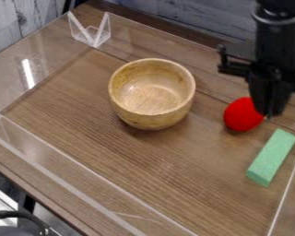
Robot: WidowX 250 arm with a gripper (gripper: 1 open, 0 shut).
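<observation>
A red round object [242,113] lies on the wooden table, right of a light wooden bowl [151,93]. A green oblong block [272,156] lies nearer the front, at the right. The dark grey arm reaches in at the top right, above and behind the red object. Its gripper's fingertips are not clearly visible, so whether it is open or shut cannot be told.
A clear plastic holder [91,28] stands at the back left. The left and front of the table [100,175] are clear. Dark cables or parts show at the lower left corner.
</observation>
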